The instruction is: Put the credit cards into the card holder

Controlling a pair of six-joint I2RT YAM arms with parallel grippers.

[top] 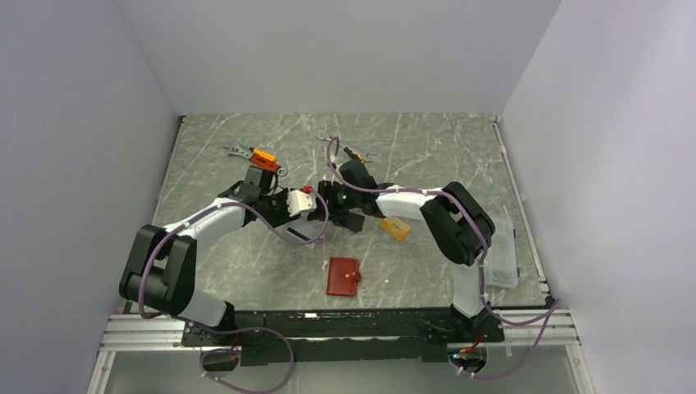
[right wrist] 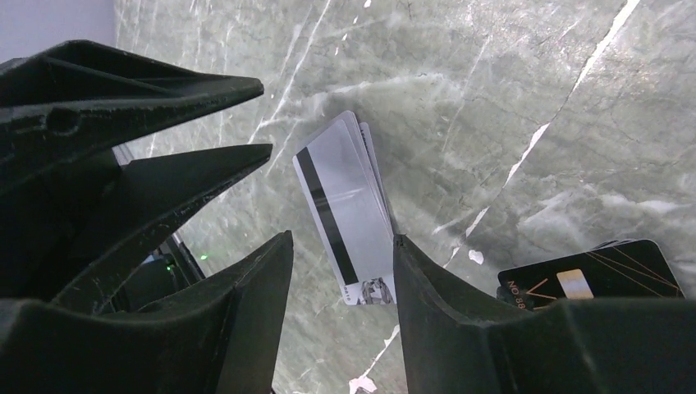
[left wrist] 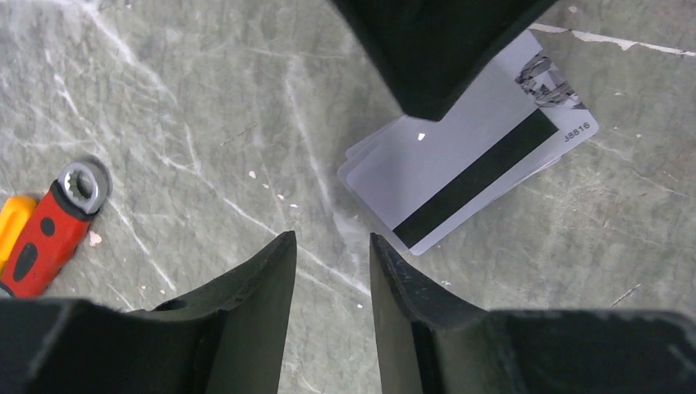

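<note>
A small stack of white cards (top: 303, 233) with a black stripe lies on the table, partly covered by the left gripper in the top view. The same white cards (left wrist: 460, 156) show fanned slightly in the left wrist view. My left gripper is open beside the stack, nothing between its fingers. Also open, my right gripper hangs over the white cards, holding nothing. One of its dark fingers (left wrist: 427, 74) crosses above them in the left wrist view. Black cards (right wrist: 603, 275) lie to the right. The red-brown card holder (top: 343, 277) lies near the front edge.
A yellow card (top: 396, 228) lies right of the black ones. Behind the arms are an orange-red cutter (top: 263, 159), an adjustable wrench (top: 238, 150) and other tools. A clear plastic box (top: 501, 254) stands at the right. Both grippers are very close together.
</note>
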